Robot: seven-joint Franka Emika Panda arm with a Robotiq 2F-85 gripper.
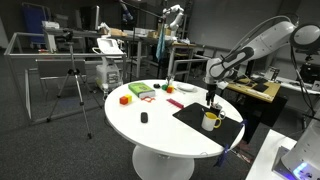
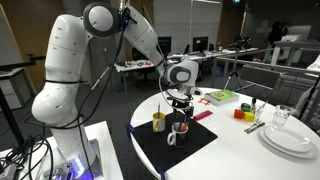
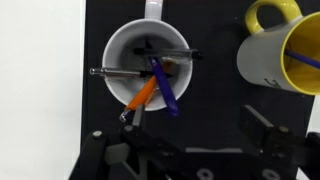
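Observation:
A white mug (image 3: 112, 62) with several pens in it stands on a black mat (image 3: 215, 95). Among these are an orange pen (image 3: 139, 96) and a purple-blue pen (image 3: 163, 88). To its right in the wrist view is a yellow mug (image 3: 268, 55), white outside, with a blue pen (image 3: 302, 60) inside. My gripper is open, its fingers apart at the lower edge of that view, with nothing held. In exterior view 2 the gripper (image 2: 181, 108) hangs over the white mug (image 2: 179, 138), left of which stands the yellow mug (image 2: 158, 123).
White plates (image 2: 287, 142) and a glass (image 2: 281, 114) stand on the round white table (image 1: 150, 125). Colored blocks, a green box (image 1: 140, 87) and a red object (image 1: 175, 103) lie behind the mat. A dark object (image 1: 144, 117) sits at the table's left.

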